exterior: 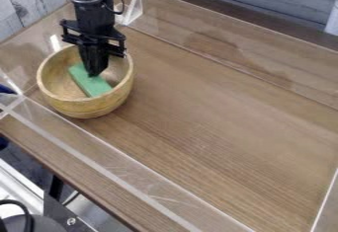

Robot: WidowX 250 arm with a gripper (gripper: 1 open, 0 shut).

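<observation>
A round wooden bowl (109,103) sits at the left of the table, holding a green rectangular block (89,82). My black gripper (91,70) points down into the bowl from above, its tips at the upper end of the block. It looks shut; whether anything is between its fingers is too small to tell.
The wooden table (218,137) is bare across the middle and right. Pale walls stand along the back and upper left. Dark cables and other objects lie beyond the table's edge at lower left.
</observation>
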